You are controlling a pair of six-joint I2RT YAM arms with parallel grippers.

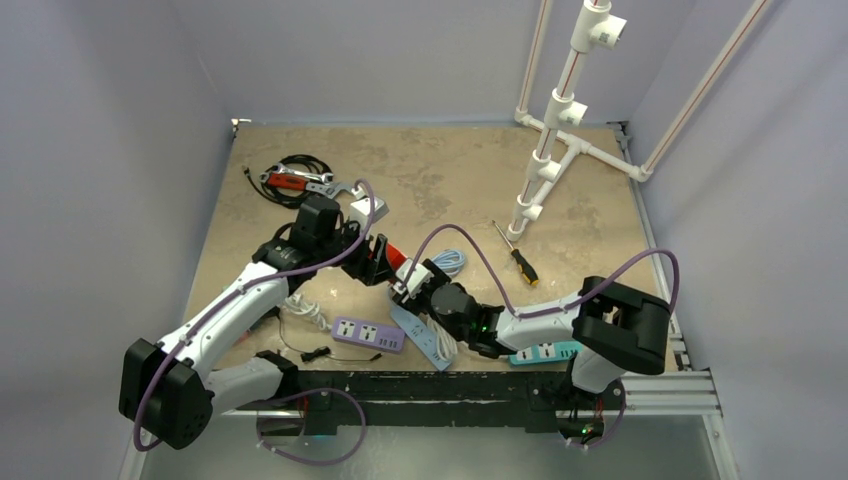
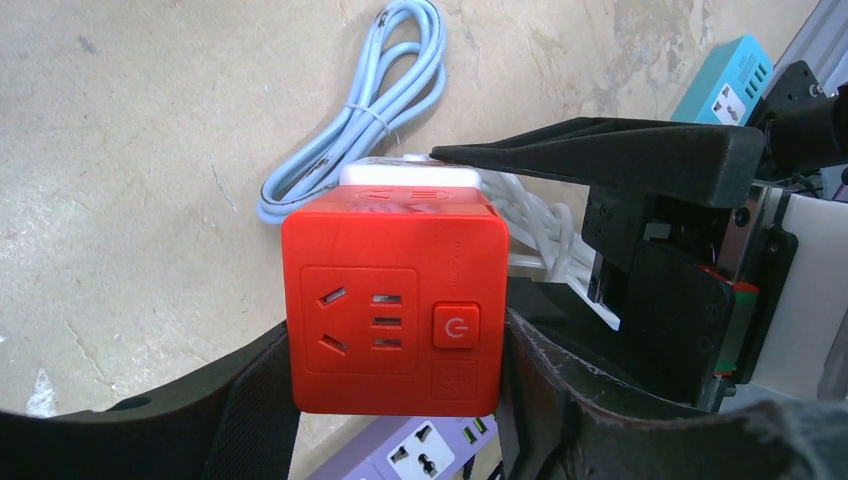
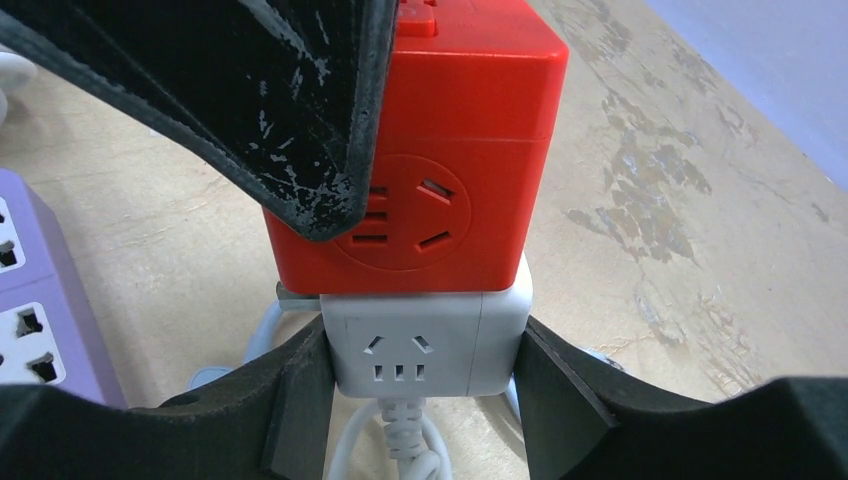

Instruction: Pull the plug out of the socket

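A red cube-shaped socket [image 2: 395, 300] sits between the fingers of my left gripper, which lie close against its two sides with no gap showing. Its power button faces the left wrist camera. Pressed up to the cube's far end is a white plug [image 3: 425, 345] with slots of its own and a cable from its back. My right gripper is shut on this plug, one finger on each side. Red and white faces meet in the right wrist view; any prongs are hidden. From above, both grippers [image 1: 393, 268] meet over the table's middle.
A purple power strip [image 1: 367, 334] and a blue one [image 1: 419, 336] lie below the grippers near the front edge. Coiled blue cable [image 2: 385, 95] is close by. Tools and black cable [image 1: 300, 180] lie back left; a screwdriver [image 1: 525, 268] is at right.
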